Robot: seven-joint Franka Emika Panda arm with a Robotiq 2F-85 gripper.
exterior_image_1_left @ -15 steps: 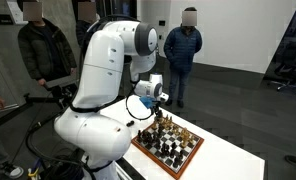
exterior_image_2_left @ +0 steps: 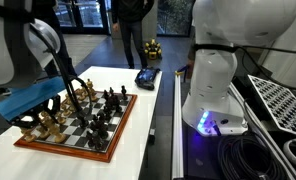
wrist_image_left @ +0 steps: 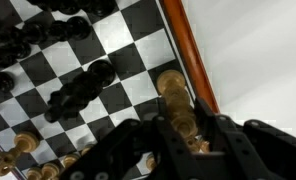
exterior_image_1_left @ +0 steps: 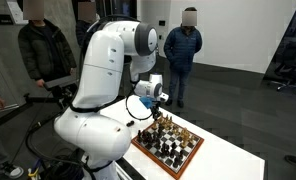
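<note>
A wooden chessboard (exterior_image_1_left: 174, 168) carries dark pieces and tan pieces. In the wrist view, my gripper is shut on a tan chess piece (wrist_image_left: 178, 104) near the board's wood-framed edge. The piece's far end lies over the squares beside the frame; whether it touches the board I cannot tell. In exterior view 1 the gripper (exterior_image_1_left: 154, 109) is low over the far end of the board. Exterior view 2 shows the arm's wrist above the board's left side, where the fingers are hard to make out among the tan pieces (exterior_image_2_left: 50, 128).
Dark pieces (wrist_image_left: 78, 92) stand close by on the board, with other tan pieces (wrist_image_left: 26, 142) near the gripper. The white table (exterior_image_1_left: 223, 152) is bare to the right of the board. A dark device (exterior_image_2_left: 147, 77) lies on the table beyond the board.
</note>
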